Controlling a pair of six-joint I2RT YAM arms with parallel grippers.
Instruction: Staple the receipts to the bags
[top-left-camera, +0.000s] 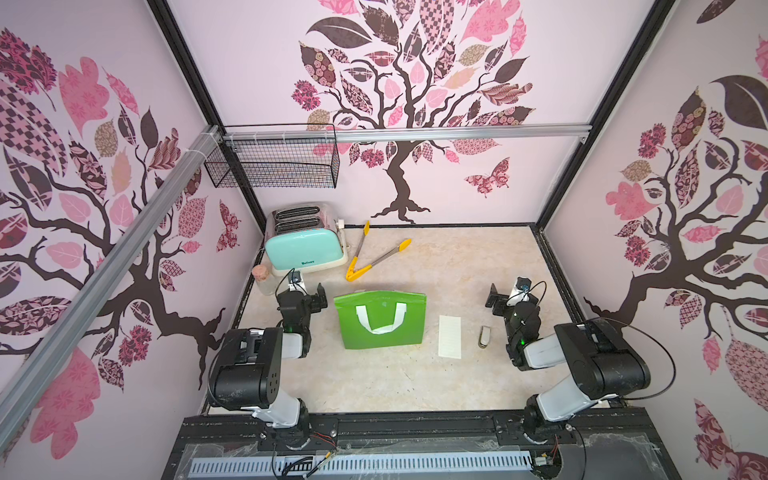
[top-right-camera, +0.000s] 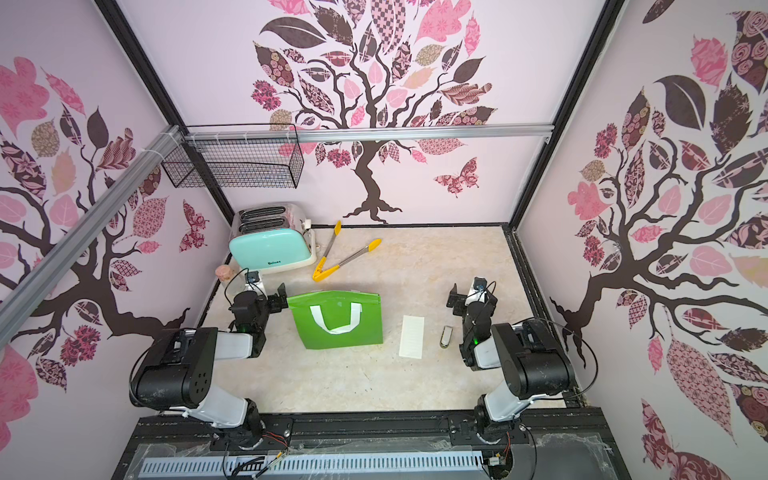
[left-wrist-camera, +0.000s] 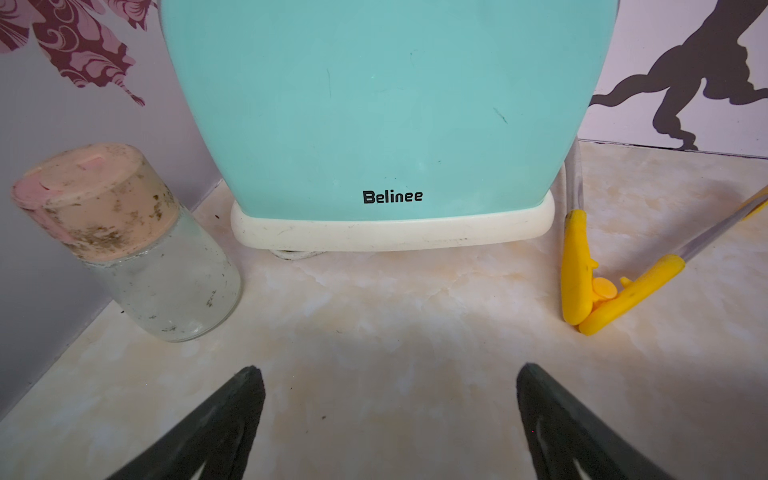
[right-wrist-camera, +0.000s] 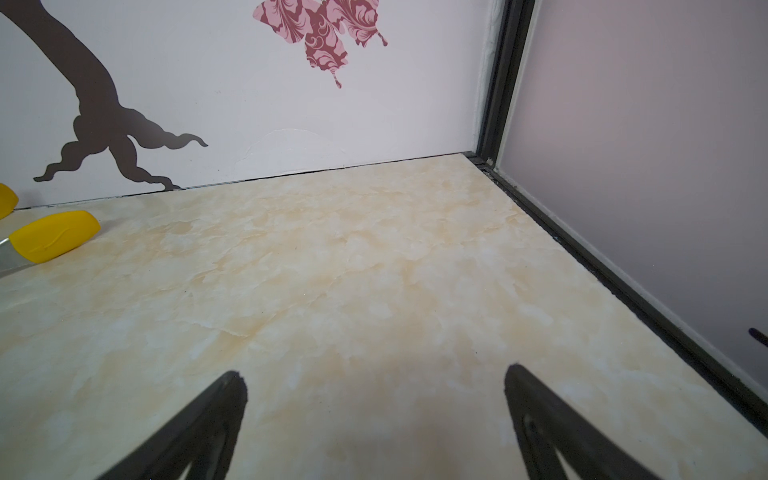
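A green bag (top-left-camera: 381, 336) with white handles lies at the table's middle, seen also from the top right (top-right-camera: 337, 340). A white paper slip (top-left-camera: 449, 337) lies to its right, and a small stapler (top-left-camera: 484, 337) lies right of the slip. My left gripper is open and empty, left of the bag and facing the toaster. My right gripper stands open and empty right of the stapler, with bare table between its fingers in the right wrist view.
A mint toaster (top-left-camera: 301, 249), a glass jar with pink lid (left-wrist-camera: 172, 288) and yellow tongs (top-left-camera: 356, 268) occupy the back left. A wire basket (top-left-camera: 272, 168) hangs above. The back right of the table is clear.
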